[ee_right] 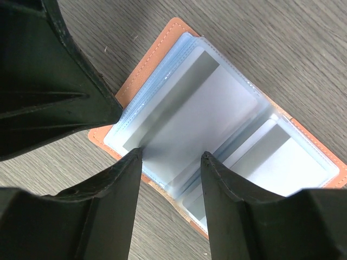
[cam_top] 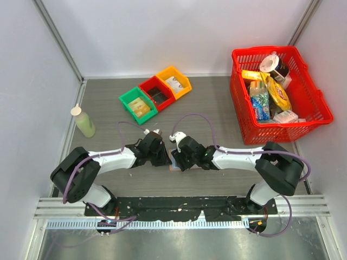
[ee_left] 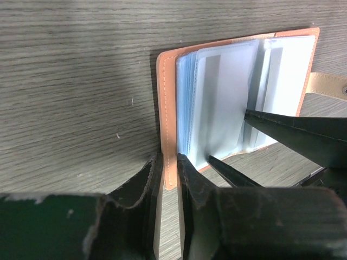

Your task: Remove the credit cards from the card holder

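The open card holder [ee_left: 168, 108], tan with clear plastic sleeves [ee_right: 200, 124], lies on the table between both grippers. In the left wrist view my left gripper is at the holder's left edge, fingertips close together; whether anything is between them is unclear. My right gripper is over the sleeves in the right wrist view, its fingertips apart on the plastic. In the top view both grippers [cam_top: 162, 160] [cam_top: 180, 162] meet over the holder, mostly hiding it.
Green, red and yellow bins [cam_top: 152, 84] stand at the back. A red basket [cam_top: 238, 97] of goods is at right, a pale bottle [cam_top: 84, 122] at left. The table between is otherwise clear.
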